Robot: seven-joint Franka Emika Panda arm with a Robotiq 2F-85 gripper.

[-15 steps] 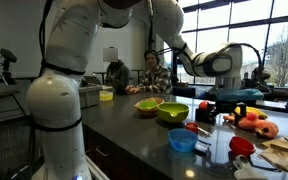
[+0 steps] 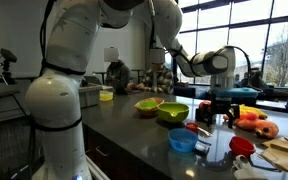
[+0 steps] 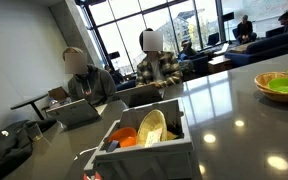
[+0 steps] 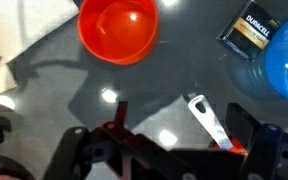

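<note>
My gripper stands open over the dark table, with no object held between its fingers. A white-ended tool (image 4: 208, 121), perhaps a marker or utensil, lies on the tabletop just inside the right finger, its lower end partly hidden. Up from the fingers in the wrist view is a red cup (image 4: 119, 28), upright and apart from the gripper. At the right edge a blue bowl (image 4: 286, 62) shows in part, with a Duracell battery pack (image 4: 250, 28) beside it. Exterior view 1 has the gripper (image 2: 220, 118) behind the blue bowl (image 2: 182, 139) and red cup (image 2: 241, 147).
A green bowl (image 2: 171, 112) and a shallow basket (image 2: 149, 105) stand farther left. Orange plush-like items (image 2: 264, 128) and a light board (image 2: 284, 155) occupy the right. A grey bin (image 3: 144, 158) holds several things. Bare tabletop lies left of the blue bowl.
The wrist and gripper have shifted and turned slightly above the same area. The bowls and cup stay where they were.
</note>
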